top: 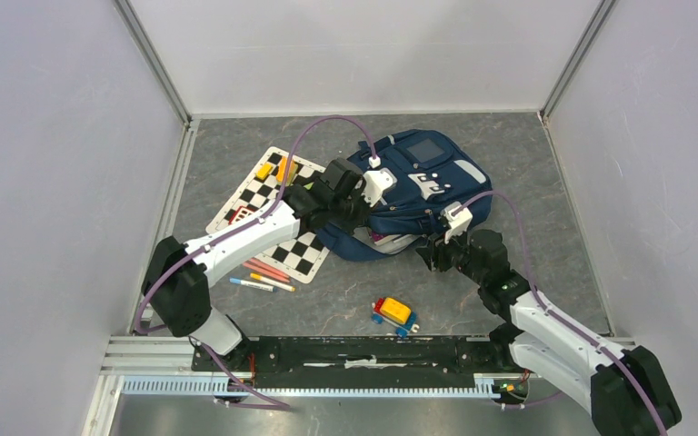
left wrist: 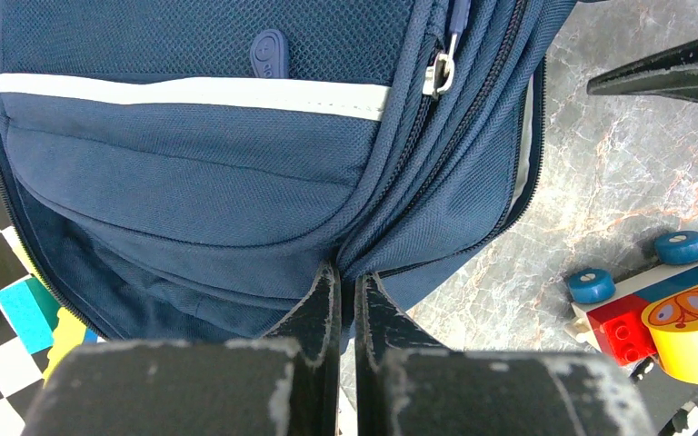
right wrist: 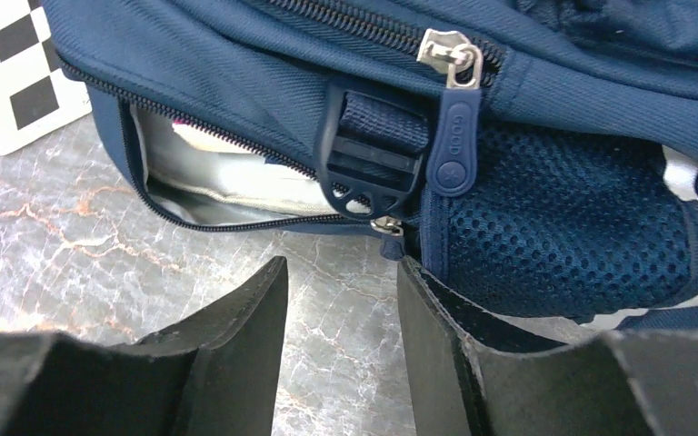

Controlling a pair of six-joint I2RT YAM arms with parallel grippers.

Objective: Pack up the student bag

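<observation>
A navy backpack (top: pixel 427 182) lies on the grey floor, its main compartment partly unzipped along the near side. In the left wrist view my left gripper is shut on a fold of the bag's fabric. My right gripper stands part open with an empty gap, close to the bag's near right corner. Just beyond its fingers hang a small zipper pull (right wrist: pixel 392 245) at the end of the opening and a larger zipper pull (right wrist: pixel 453 150). Through the opening, light contents (right wrist: pixel 264 177) show inside.
A checkered board (top: pixel 304 254) with colourful blocks lies left of the bag, partly behind my left arm. Several markers (top: pixel 264 280) lie in front of it. A toy vehicle (top: pixel 395 312) stands near the front edge. The floor at right is clear.
</observation>
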